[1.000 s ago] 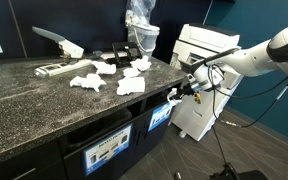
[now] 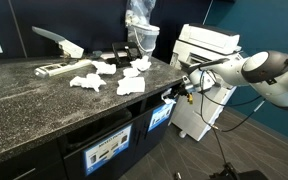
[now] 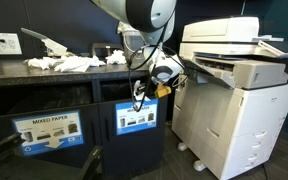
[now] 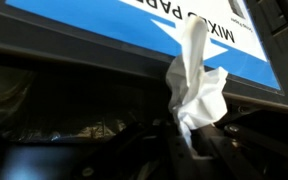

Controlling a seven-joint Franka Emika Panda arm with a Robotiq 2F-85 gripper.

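Note:
A crumpled piece of white paper rises from between the dark fingers of my gripper in the wrist view, and the gripper is shut on it. Beyond it show a blue "MIXED PAPER" label and a dark opening with what looks like a shiny liner inside. In exterior view 1 my gripper is at the front of the counter's right end, close to the cabinet's open slot. Several more crumpled white papers lie on the dark speckled counter.
A second labelled bin front is further left along the cabinet. A large white printer stands right of the arm. On the counter are a white tray and a dark device.
The arm has lowered slightly, and the gripper has shifted a little to the left toward the cabinet front. The papers on the counter have not moved.

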